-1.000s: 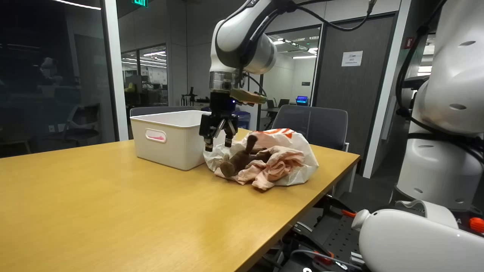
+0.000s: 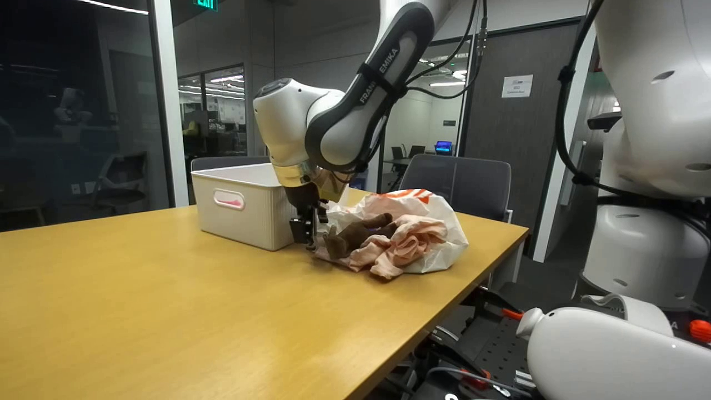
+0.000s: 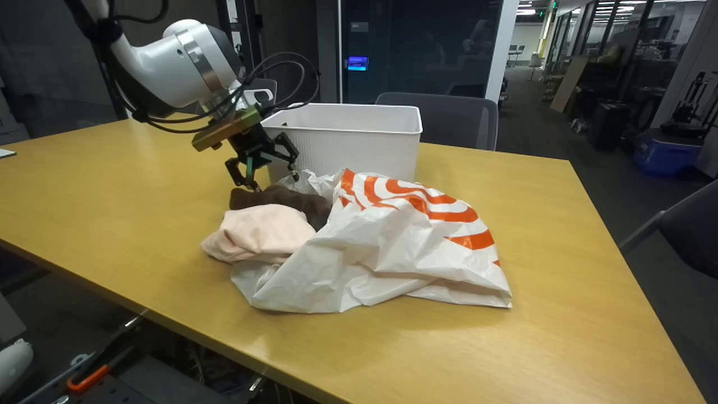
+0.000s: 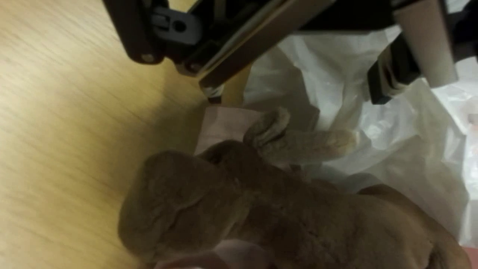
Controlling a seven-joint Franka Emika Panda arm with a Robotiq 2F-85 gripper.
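Note:
A brown plush toy (image 2: 360,234) lies on its side, partly on a pink cloth (image 2: 407,245) and a white plastic bag (image 2: 445,248) with orange stripes. Tilted low over the table, my gripper (image 3: 274,183) stands open at the toy's far end, between it and the white bin (image 3: 363,154). In the wrist view the fingers (image 4: 405,58) are spread wide above the crumpled bag, with the toy (image 4: 286,206) below them in the picture and nothing held. Part of the toy is hidden behind the cloth and bag in the second exterior view.
The white bin (image 2: 253,226) is close behind the gripper, with something pink showing through its handle hole. Bare table (image 2: 146,300) extends widely to the left in the first exterior view. Chairs (image 2: 460,180) stand beyond the table.
My arm has come down and tilted, bringing the gripper low beside the bin and the toy. A limb of the toy that stuck up now lies lower, and the bag's near-bin edge is shifted.

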